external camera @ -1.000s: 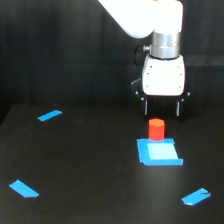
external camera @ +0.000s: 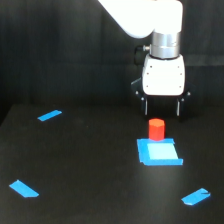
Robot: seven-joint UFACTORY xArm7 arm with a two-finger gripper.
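Observation:
A small red block point(external camera: 156, 129) stands upright at the back edge of a pale square pad point(external camera: 162, 152) bordered with blue tape. Above and slightly behind the block in the picture hangs my white gripper point(external camera: 162, 105), pointing down. Its two dark fingers point(external camera: 144, 104) are spread wide, with only dark background between them, so it is open and empty. Clear space shows between the fingertips and the top of the block. Exact depth between them is hard to tell from this one view.
Strips of blue tape mark the dark table: one at the back left point(external camera: 50, 115), one at the front left point(external camera: 24, 189), one at the front right point(external camera: 196, 197). A dark curtain point(external camera: 60, 50) hangs behind. The table's left and middle are bare.

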